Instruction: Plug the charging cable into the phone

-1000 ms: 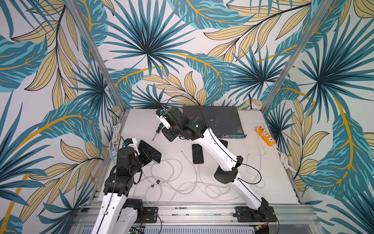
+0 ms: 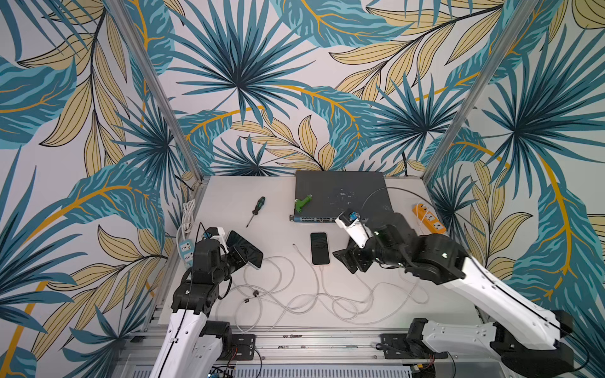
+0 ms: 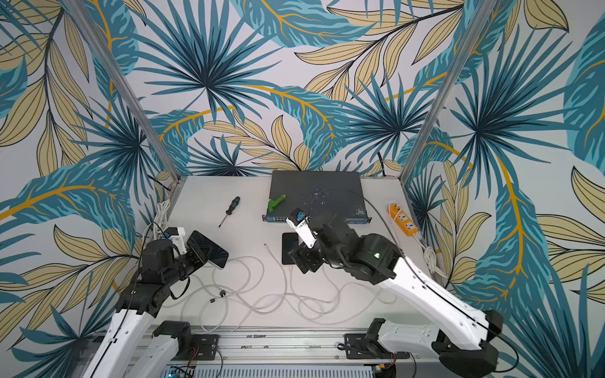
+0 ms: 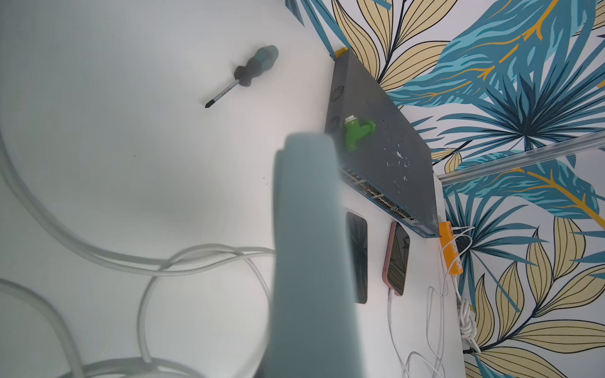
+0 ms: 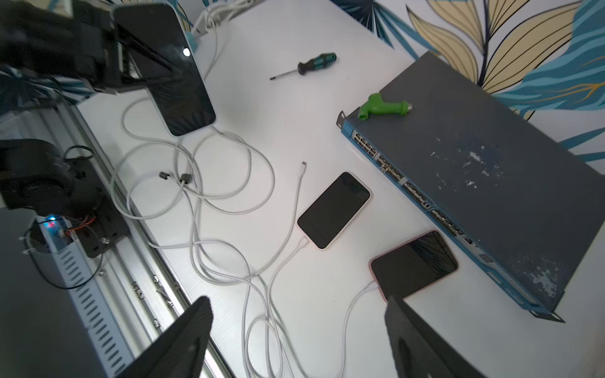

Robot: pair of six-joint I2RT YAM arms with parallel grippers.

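Observation:
A black phone is held by my left gripper [image 2: 234, 255], shut on it over the table's left side; the phone's pale edge fills the middle of the left wrist view. A loose white cable end [image 5: 303, 166] lies mid-table beside a pink-edged phone [image 5: 334, 210] with a cable in its bottom end. A second pink phone [image 5: 413, 263] also has a cable attached. My right gripper hangs open above the right part of the table, its blurred fingers apart with nothing between them.
A grey rack device [image 5: 479, 170] with a green object [image 5: 384, 107] on it fills the back. A screwdriver [image 2: 257, 208] lies back left. Power strips [image 2: 429, 217] stand at both sides, and white cables loop across the front of the table.
My right arm has swung from over the middle back of the table toward the front right. My left gripper, with the phone, has shifted only slightly.

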